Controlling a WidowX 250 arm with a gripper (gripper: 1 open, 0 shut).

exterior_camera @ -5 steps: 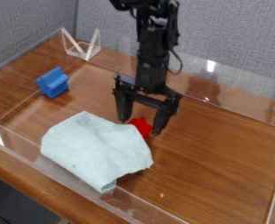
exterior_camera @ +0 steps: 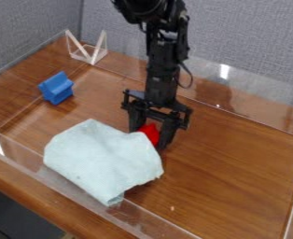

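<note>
My gripper (exterior_camera: 154,118) hangs down from the top centre over a red object (exterior_camera: 150,133), its fingers low around it and shut on it. A pale, crumpled cloth (exterior_camera: 102,161) lies in the lower left of the table, just beside the red object and partly against it. The fingertips are dark and hard to make out in detail.
A blue block (exterior_camera: 57,87) sits on the wooden table (exterior_camera: 224,177) at the left. A clear plastic piece with whitish edges (exterior_camera: 84,50) stands at the back left. The right half of the table is clear, with walls behind it.
The arm has come lower since about a second ago, its fingers now down around the red object. The cloth and blue block look unchanged.
</note>
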